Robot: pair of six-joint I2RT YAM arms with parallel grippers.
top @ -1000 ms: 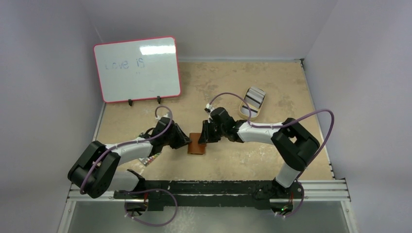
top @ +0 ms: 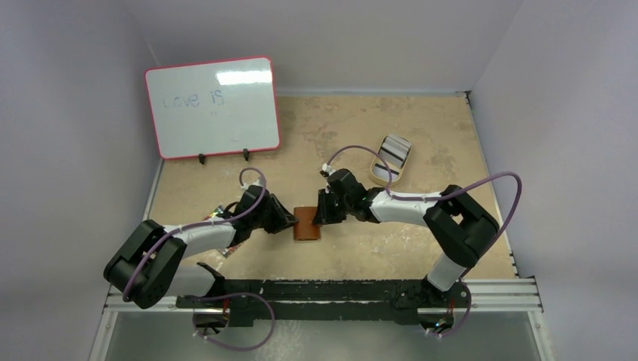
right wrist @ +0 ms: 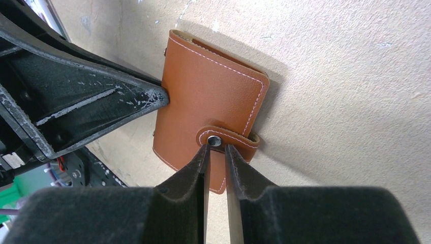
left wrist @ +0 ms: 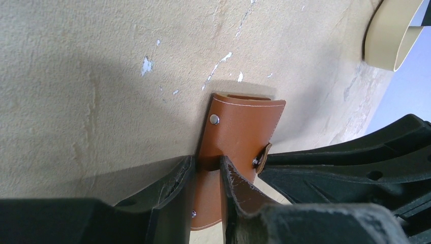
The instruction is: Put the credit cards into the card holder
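Note:
The brown leather card holder (top: 307, 230) lies on the table between my two grippers. Its strap tab, with a metal snap (right wrist: 214, 141), lies across the right-hand edge. My left gripper is at the holder's left edge, its fingers open with a gap between them. Over the tab, the right gripper stands partly open; a narrow strip of brown leather shows between its fingertips. Whether the tab is caught there cannot be made out. Colourful cards (top: 230, 249) lie at the left, partly hidden under the left arm.
At the back right is a beige oval container (top: 391, 156) with a striped inside. A whiteboard (top: 214, 108) on black feet stands at the back left. Bare table shows behind the holder and at the right.
Compared with a second ago, the holder sits slightly farther right. My right gripper has shifted a little right and toward the front edge; the left has moved only slightly.

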